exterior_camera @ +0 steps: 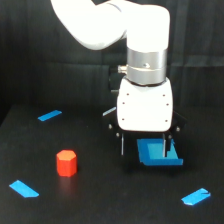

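A white arm reaches down from the top of the camera view and ends in my gripper (pixel 144 148). Its two thin fingers stand wide apart, and no object shows between their tips. Just behind or below the right finger is a blue tray (pixel 175 161) on the dark table, its upper left part covered by the hand. Whether the finger touches the tray cannot be told. To the left, apart from the gripper, a red-orange block (pixel 66 163) rests on the table.
Flat blue strips lie on the table: one at the back left (pixel 49 115), one at the front left (pixel 24 189), one at the front right (pixel 196 197). Bare dark surface fills the front middle. A black curtain hangs behind.
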